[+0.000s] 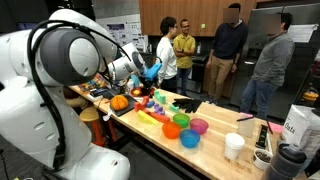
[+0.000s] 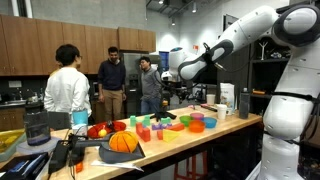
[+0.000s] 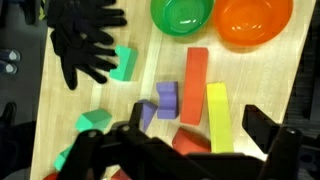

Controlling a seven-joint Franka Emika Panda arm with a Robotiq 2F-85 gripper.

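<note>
In the wrist view my open gripper hangs over the table with no object held between its fingers. Beneath it lie a long red block, a long yellow block, a small purple block and a purple triangular block. Another red block shows near the bottom. Green blocks lie to the left, and a single green block is by a black glove. Bowls, one green and one orange, sit at the top.
A pink bowl and a blue bowl stand near the green and orange ones. White cups and dark containers occupy the near right end. An orange ball lies at the other end. Several people stand behind the table.
</note>
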